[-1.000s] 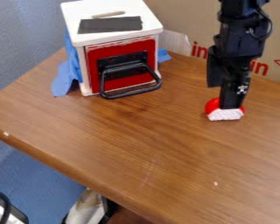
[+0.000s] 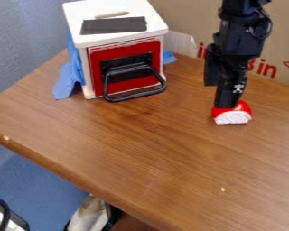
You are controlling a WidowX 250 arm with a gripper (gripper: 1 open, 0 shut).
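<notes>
A small red and white object (image 2: 231, 116) rests on the wooden table (image 2: 135, 162) at the right. My black gripper (image 2: 231, 101) points straight down right at it, its lower tip touching or just over its top; whether the fingers are open or shut on it cannot be made out.
A white box-like toy oven (image 2: 105, 27) with a red front and black handle stands on blue cloth (image 2: 66, 77) at the back left. A cardboard sheet (image 2: 183, 18) closes off the back. The table's middle and front are clear; its left edge runs diagonally toward the front.
My gripper has shifted slightly left at the red and white object, whose red top now shows a little more.
</notes>
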